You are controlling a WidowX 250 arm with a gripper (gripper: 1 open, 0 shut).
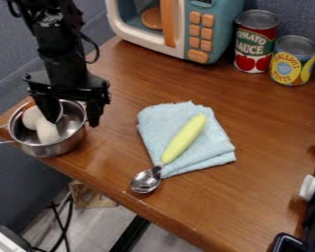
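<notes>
My black gripper (68,98) is lowered over a steel pot (55,147) at the left edge of the table, its fingers at the pot's rim and interior. Inside the pot is a white oblong object (42,125). Whether the fingers hold anything is hard to see. To the right, a light blue folded cloth (207,153) lies with a yellow-handled spoon (184,140) across it, the metal bowl toward the front.
A toy microwave (173,25) stands at the back, beside a tomato sauce can (254,44) and a yellow can (293,64). A dark appliance (294,244) borders the right edge. The table's centre-back is clear.
</notes>
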